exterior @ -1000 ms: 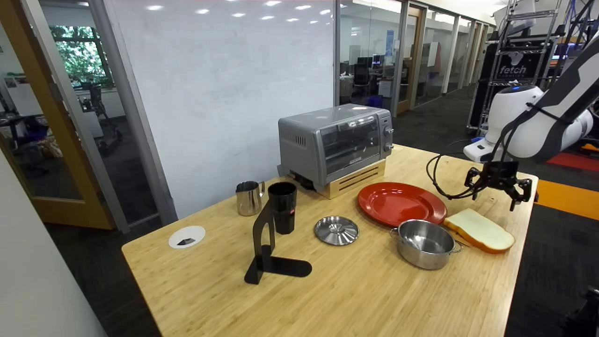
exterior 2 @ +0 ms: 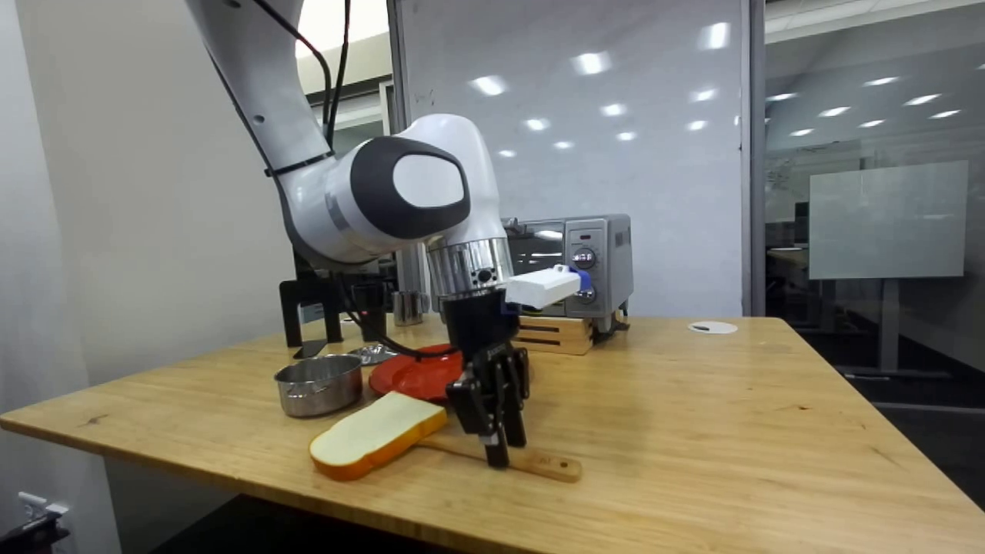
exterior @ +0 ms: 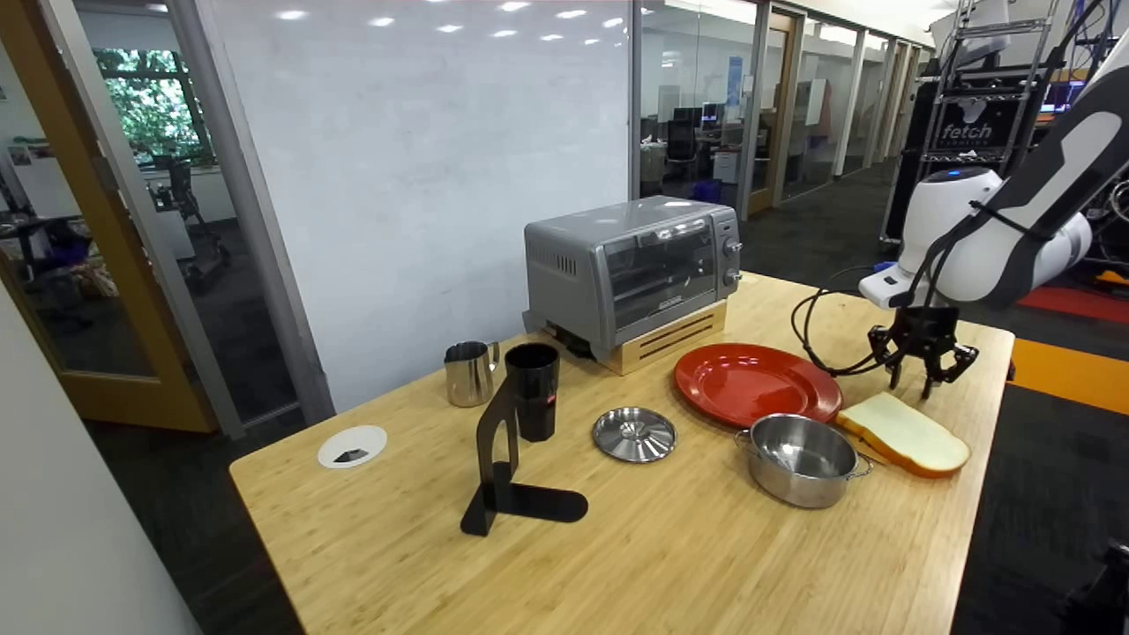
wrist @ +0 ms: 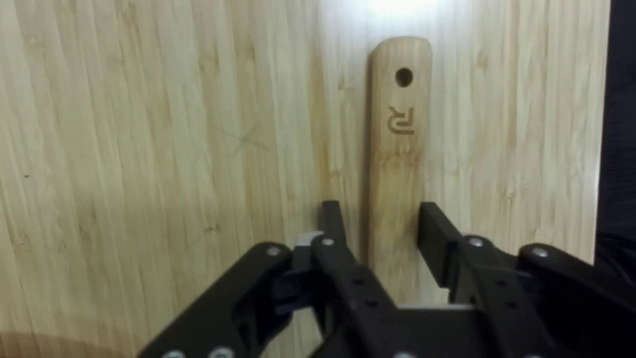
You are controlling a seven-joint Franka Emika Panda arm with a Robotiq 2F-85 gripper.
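Observation:
A flat wooden handle (wrist: pixel 398 155) with a hole near its end lies on the table; in exterior view 2 the wooden handle (exterior 2: pixel 549 463) runs out from under a bread slice (exterior 2: pixel 378 432). My gripper is part open, one finger on each side of the handle. The right finger (wrist: pixel 434 232) is very close to the wood, whether touching I cannot tell, while a gap shows on the left. In exterior view 1 the gripper (exterior: pixel 910 390) points down just behind the bread slice (exterior: pixel 908 432). The handle's far end is hidden under the bread.
Close to the bread stand a steel pot (exterior: pixel 801 466) and a red plate (exterior: pixel 730 365). Farther off are a pot lid (exterior: pixel 634 434), a black stand (exterior: pixel 529 503), a black cup (exterior: pixel 537 407), a metal pitcher (exterior: pixel 467 376) and a toaster oven (exterior: pixel 635 265). The table to the handle's right in exterior view 2 is clear.
My gripper has moved lower and slightly left in exterior view 1, and its fingers stand closer together than before. The bread, plate and pot have stayed in place.

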